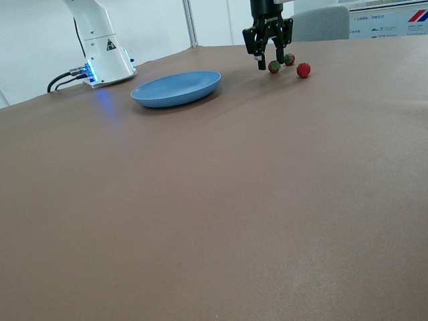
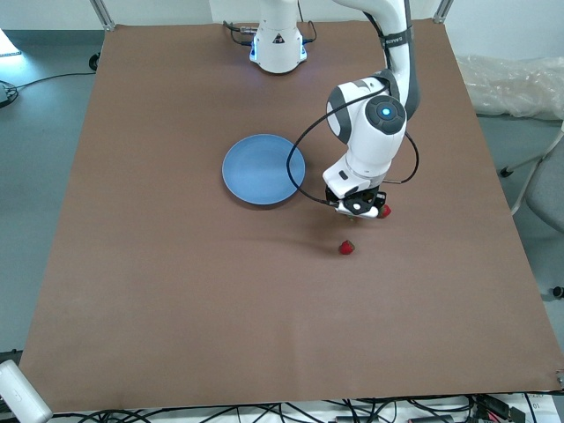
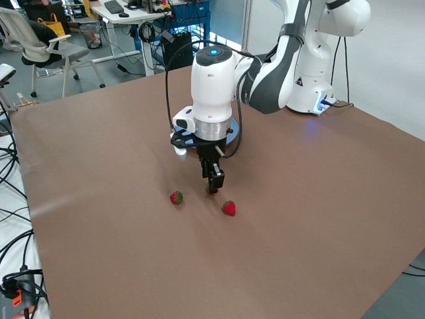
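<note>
My gripper (image 1: 271, 59) hangs low over the table, its two fingers apart on either side of a strawberry (image 1: 273, 67); in the right view it (image 3: 213, 179) hides most of that berry. A second strawberry (image 1: 303, 70) lies a little apart, nearest the front in the left view (image 2: 346, 248). A third (image 1: 289, 59) sits just behind the gripper, partly visible in the left view (image 2: 385, 211) and clear in the right view (image 3: 176, 197). A blue plate (image 2: 263, 169) lies empty beside the gripper.
The brown table (image 2: 220, 308) is clear across its front and middle. The arm's base (image 2: 278, 44) stands at the back, with cables. A chair and cable bundles lie beyond the table's edges.
</note>
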